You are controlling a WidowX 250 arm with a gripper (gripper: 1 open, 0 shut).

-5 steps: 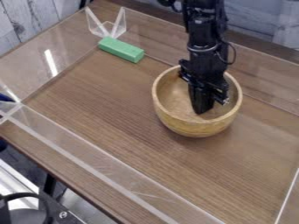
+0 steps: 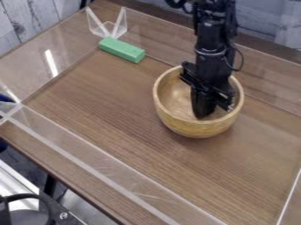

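Observation:
A wooden bowl [image 2: 186, 123] sits toward the middle-right of the table. The black gripper [image 2: 205, 104] reaches down from above into the bowl, its tips low inside it, and looks shut. The arm and gripper hide much of the bowl's inside, so I cannot tell whether anything lies between or under the fingertips.
A green block [image 2: 120, 49] lies at the back left, beside a clear V-shaped object [image 2: 106, 25]. The wooden table [image 2: 94, 132] is clear at the front and left. A black cable or fixture shows at the lower left edge.
The gripper has shifted slightly within the bowl, toward the right and lower. The bowl has moved very little; the green block has stayed in place.

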